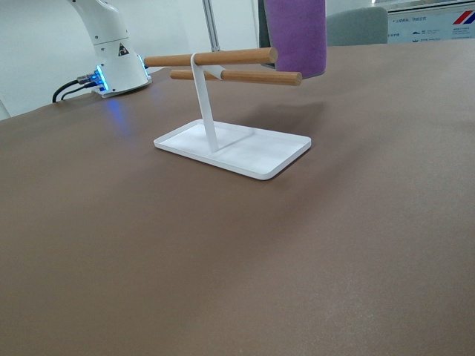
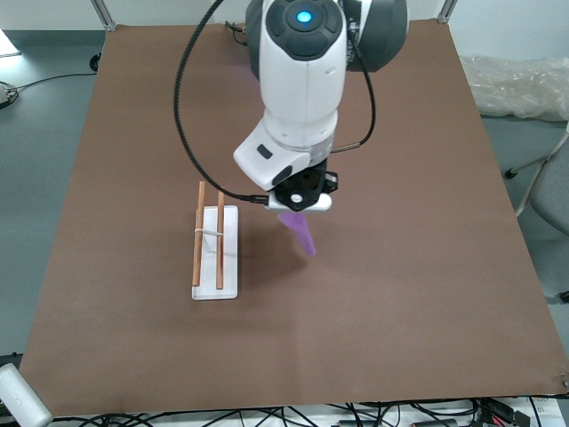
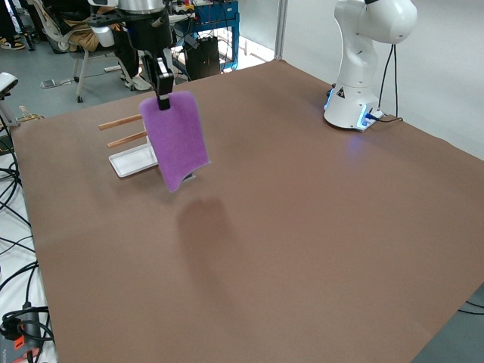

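My gripper (image 3: 163, 102) points down, shut on a purple cloth (image 3: 175, 140) that hangs from it, just beside a small rack. The rack has two wooden bars (image 1: 234, 56) on a white post over a white tray (image 2: 228, 267). In the top view only the lower part of the purple cloth (image 1: 295, 37) shows, behind the bars and above the tabletop. In the left view the arm hides most of the cloth and the fingertips.
The brown table (image 2: 373, 302) is mostly clear around the rack. My own white robot arm (image 3: 352, 91) stands at the table's edge, with cables at its base. More cables run along another edge.
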